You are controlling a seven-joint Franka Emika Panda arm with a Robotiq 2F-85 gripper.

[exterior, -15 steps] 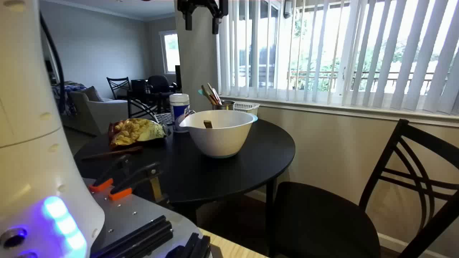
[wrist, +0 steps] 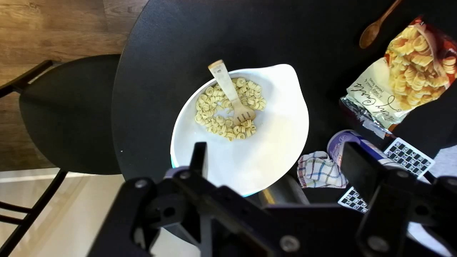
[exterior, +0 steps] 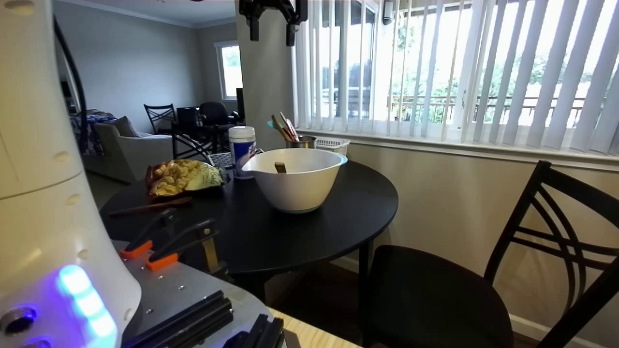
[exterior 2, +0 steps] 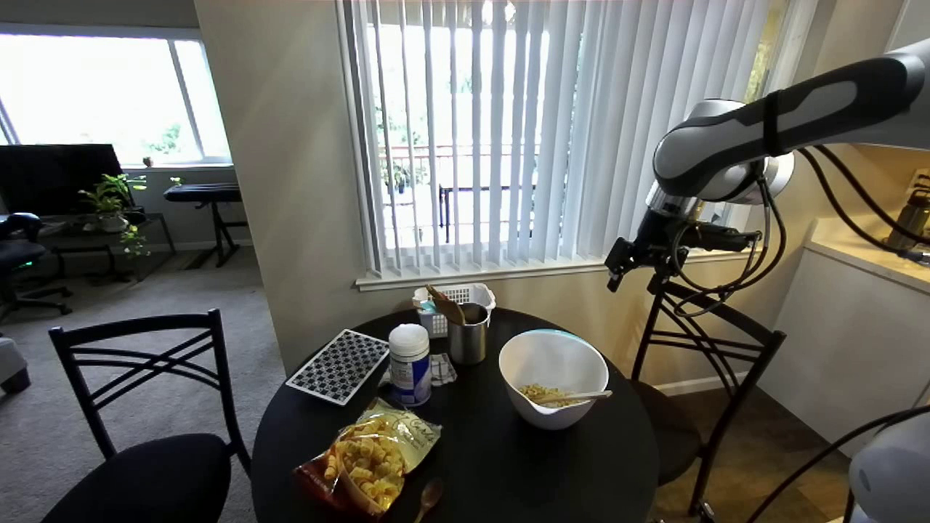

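My gripper (exterior: 271, 39) hangs open well above the table, with nothing between its fingers. Beneath it in the wrist view lies a white bowl (wrist: 274, 141) holding curled pasta (wrist: 214, 122). A slotted wooden spoon (wrist: 230, 87) leans in that bowl, head in the pasta and handle over the rim. Another wooden spoon (wrist: 371, 33) rests on the bare table beside an opened snack bag (exterior 2: 373, 462). From exterior view 1, the bowl's inside is mostly hidden, with only the tip of the spoon handle showing.
Behind the bowl stand a metal utensil holder (exterior 2: 468, 335) and a white basket (exterior 2: 479, 296). A wipes canister (exterior 2: 410, 366), a checked cloth (wrist: 321, 170) and a checkered board (exterior 2: 338, 366) sit nearby. Bare black table (exterior: 249, 238) lies in front of the bowl.
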